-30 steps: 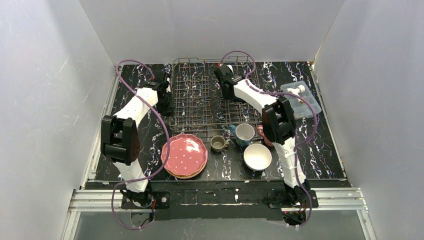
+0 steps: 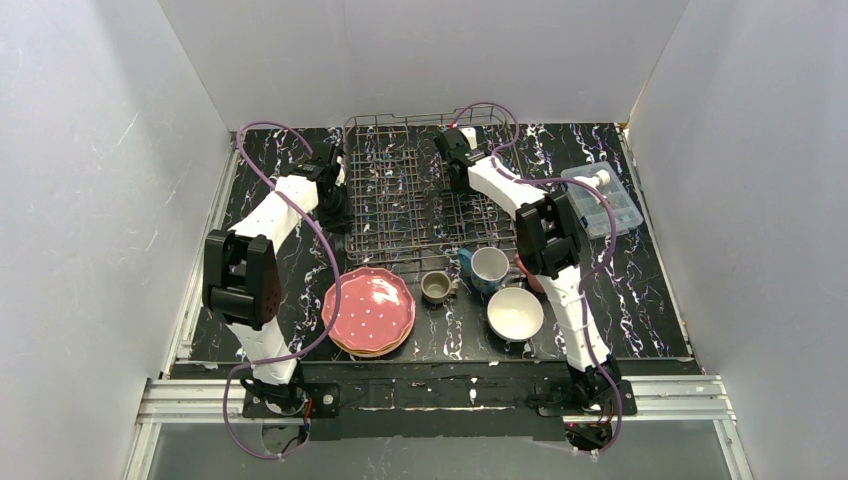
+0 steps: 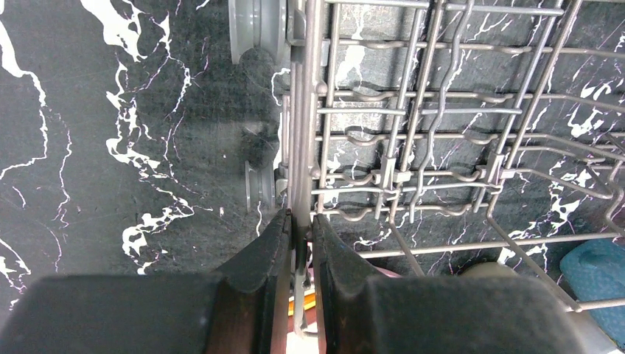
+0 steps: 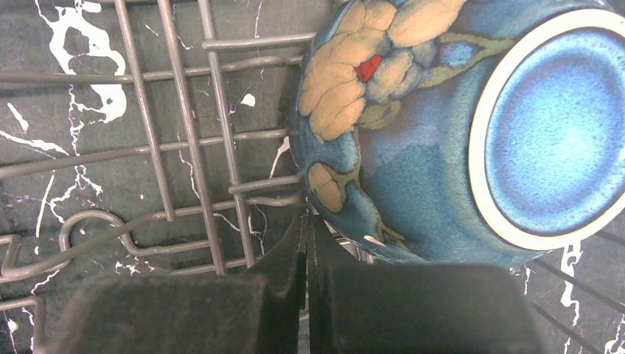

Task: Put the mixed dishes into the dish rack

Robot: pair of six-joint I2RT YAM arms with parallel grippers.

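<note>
My left gripper is shut on the side rail (image 3: 304, 125) of the wire dish rack (image 2: 385, 246), at the rack's left edge. Over the rack's right half is my right gripper, shut, with nothing visible between its fingers. Its tips are right by the lower left edge of a blue floral cup (image 4: 413, 162), whose pale-ringed base faces the camera; the arm hides most of this cup from above. In front of the rack are stacked plates with a pink one (image 2: 372, 308) on top, a small grey-brown cup (image 2: 436, 287), a blue mug (image 2: 489, 266) and a white bowl (image 2: 515, 315).
A reddish mug (image 2: 530, 272) is partly hidden under the right arm. At the right stands a clear plastic container (image 2: 625, 212) with white items inside. Grey walls close in the back and sides. Most of the rack's left half is empty.
The right gripper has shifted slightly to the right. The rack's front left corner has moved a little to the right, the left gripper with it. Dishes in front look unmoved.
</note>
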